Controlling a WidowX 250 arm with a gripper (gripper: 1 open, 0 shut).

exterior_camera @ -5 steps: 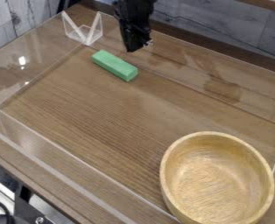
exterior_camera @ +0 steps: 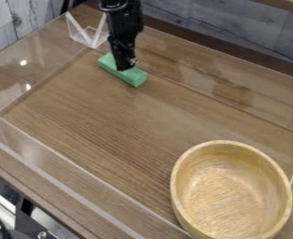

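Note:
My gripper (exterior_camera: pixel 123 60) is at the top of the view, reaching down just over the green block (exterior_camera: pixel 131 76), its tips at or close above the block's upper-left part. The block lies flat on the wooden table (exterior_camera: pixel 112 140). The fingers are small and dark here, and whether they are open or shut is unclear.
A clear plastic object (exterior_camera: pixel 84 30) stands at the upper left, behind the block. A large tan bowl (exterior_camera: pixel 230 170) sits at the lower right. The middle and right of the table are otherwise bare. A grey wall runs along the back.
My gripper has moved down and to the left, from above and behind the green block to right over it. The block appears in the same place.

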